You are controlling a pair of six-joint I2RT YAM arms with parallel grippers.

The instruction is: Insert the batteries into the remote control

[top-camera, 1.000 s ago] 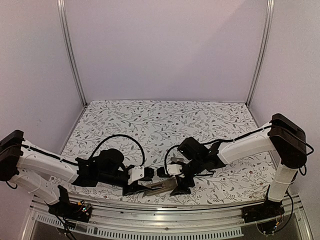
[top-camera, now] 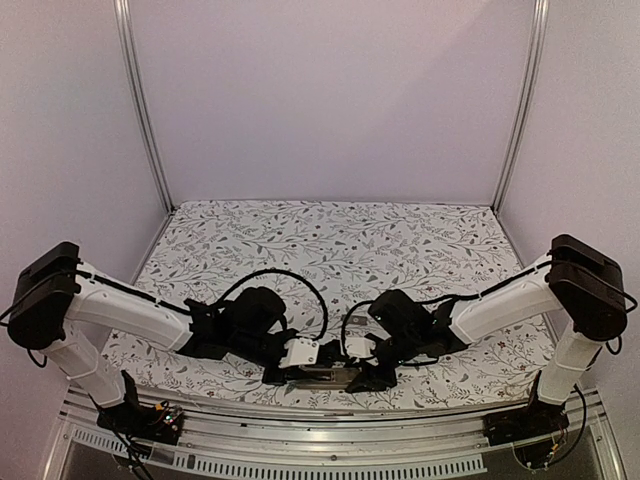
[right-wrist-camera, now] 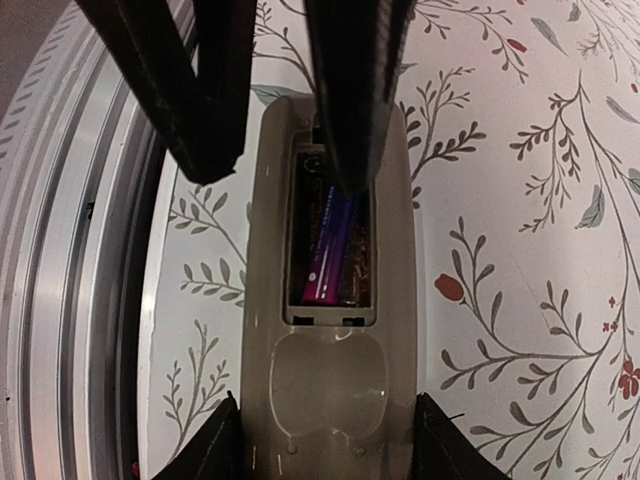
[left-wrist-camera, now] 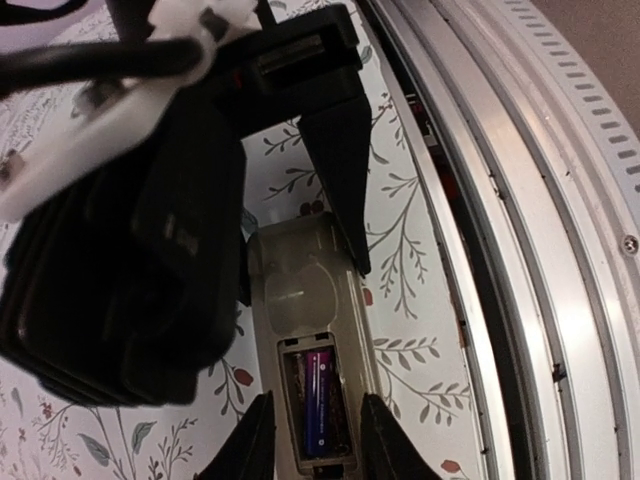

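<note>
The beige remote control (top-camera: 325, 379) lies near the table's front edge, its back up and its battery bay open. One purple battery sits in the bay, slightly slanted; in the left wrist view the battery (left-wrist-camera: 318, 400) has bare room beside it. My right gripper is shut on the sides of the remote's smooth end. Over the bay hover the fingers of my left gripper, apart from each other. One of these fingers (right-wrist-camera: 355, 110) hides part of the bay in the right wrist view. I see no object gripped between them.
The metal rail (top-camera: 300, 420) at the front edge runs close beside the remote. Both grippers crowd together over it. Behind the arms, the patterned tabletop (top-camera: 340, 240) is broadly clear.
My left gripper has moved right, closer to the right one. The right gripper has shifted slightly right, and the remote has turned from slanted to nearly parallel with the front edge.
</note>
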